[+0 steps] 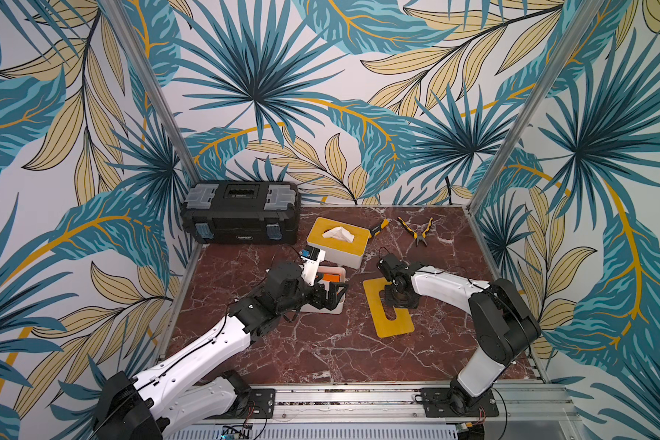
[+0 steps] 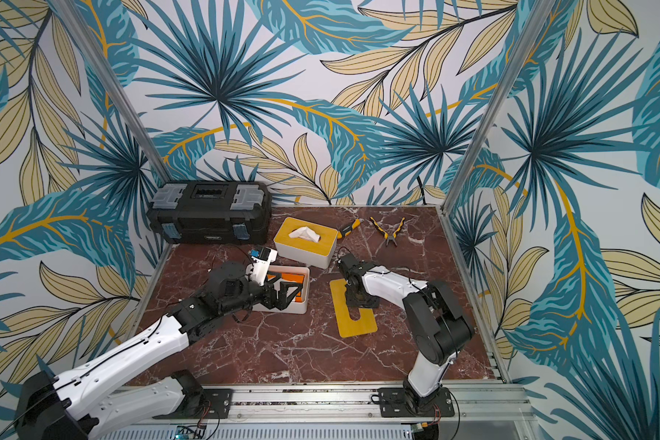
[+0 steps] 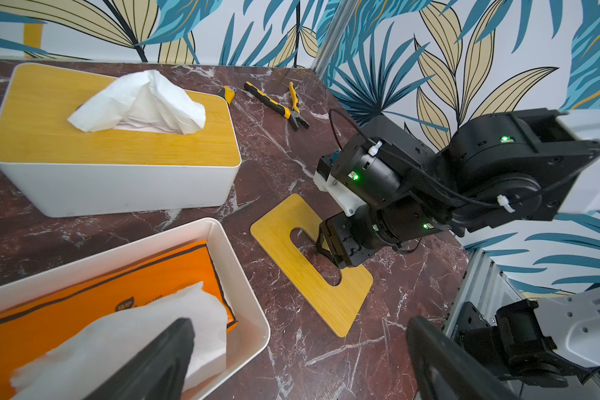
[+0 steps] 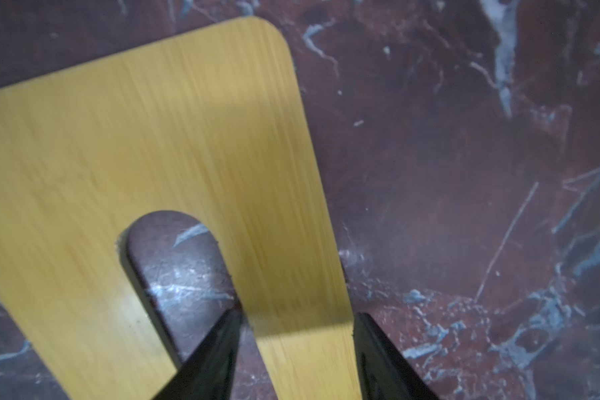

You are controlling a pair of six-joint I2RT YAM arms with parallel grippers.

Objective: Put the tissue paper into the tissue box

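A white open box (image 3: 241, 293) holds an orange packet (image 3: 106, 286) with loose white tissue (image 3: 160, 326) on top. Over this box my left gripper stands open, nothing between its fingers. The flat yellow wooden lid (image 1: 392, 326), with its long slot, lies on the table right of the box. At one long strip of the lid, my right gripper has one finger by the slot and the other by the outer edge. Its fingertips sit very close to both sides; whether they press on the wood cannot be told.
Behind the open box stands a second tissue box (image 3: 120, 183) with its yellow lid on and tissue poking out. A black toolbox (image 1: 240, 212) is at the back left. Pliers (image 1: 415, 231) and a yellow-black tool (image 1: 378, 228) lie at the back. The front table is free.
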